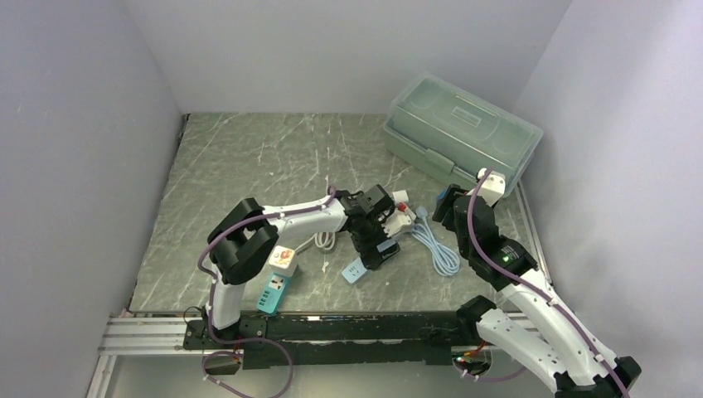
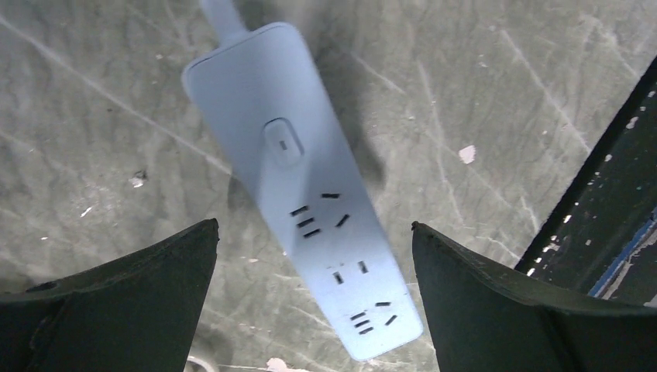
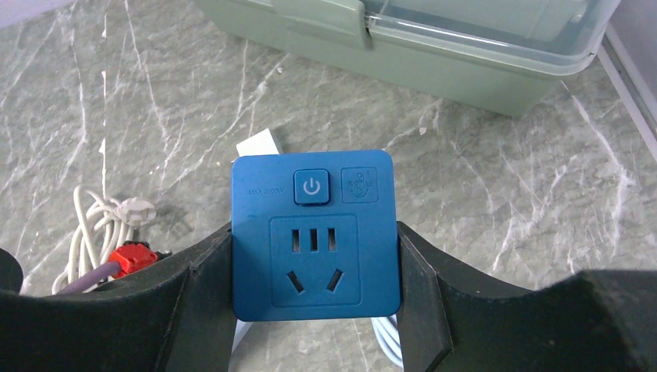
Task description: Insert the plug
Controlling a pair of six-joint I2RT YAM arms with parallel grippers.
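My left gripper is open above a light-blue power strip [image 2: 287, 155], its fingers on either side of the strip with bare table showing between strip and fingers. The strip lies flat, sockets up, and appears partly under the left gripper in the top view [image 1: 355, 270]. My right gripper holds a blue socket block [image 3: 314, 232], its face with power button and slots turned to the camera. In the top view that gripper [image 1: 454, 199] is at the right, near the green box.
A translucent green box [image 1: 460, 124] fills the back right. Coiled cables [image 1: 446, 261] lie near the middle and right. A teal strip [image 1: 272, 294] with a white cube [image 1: 283, 259] stands front left. The back left is clear.
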